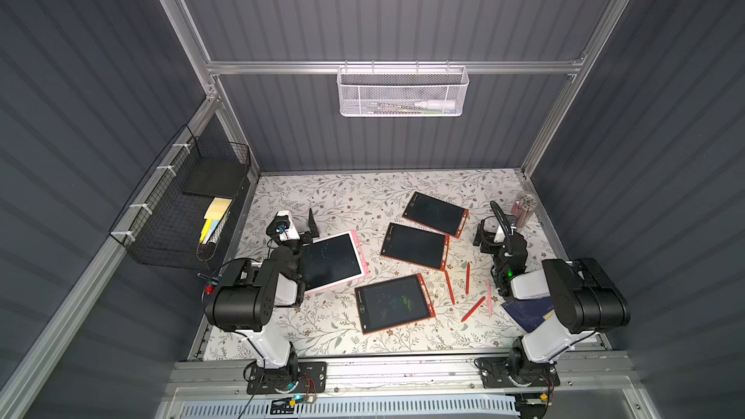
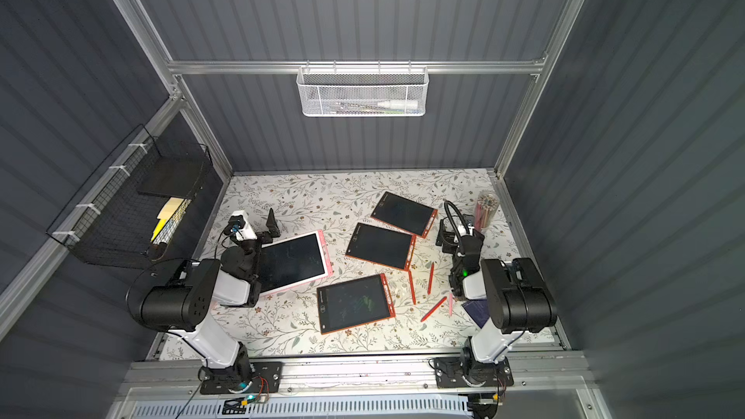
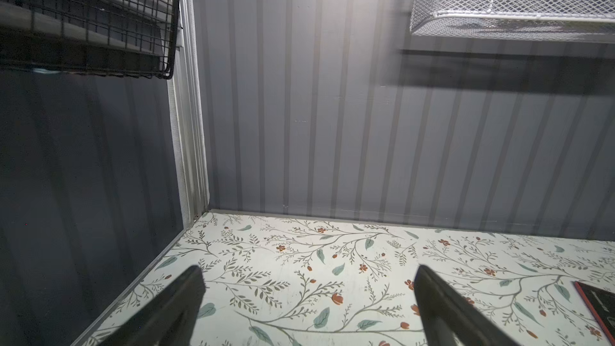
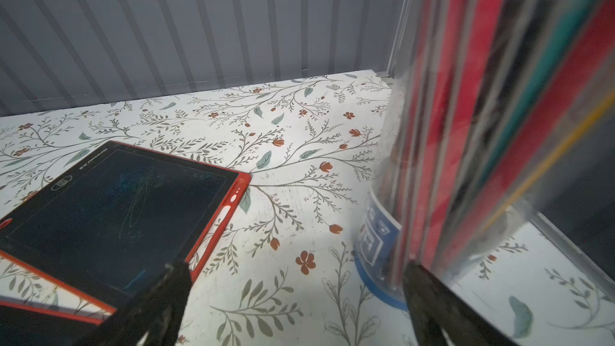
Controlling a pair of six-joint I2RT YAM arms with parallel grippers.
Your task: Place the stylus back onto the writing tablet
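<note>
Three dark tablets with red edges, one at the back (image 1: 434,213), one in the middle (image 1: 413,245) and one at the front (image 1: 392,302), lie mid-table. A pink tablet (image 1: 333,260) lies left. Loose red styluses (image 1: 468,277) and a pink one (image 1: 489,298) lie right of them. My left gripper stands open above the left side, nothing between its fingers. My right gripper is open, empty, facing a clear tube of coloured sticks (image 4: 435,173) at the table's right.
A white mesh basket (image 1: 402,89) hangs on the back wall, a black wire basket (image 1: 159,229) on the left wall. Dark flat items (image 1: 524,314) lie under the right arm at front right. The back of the table is largely clear.
</note>
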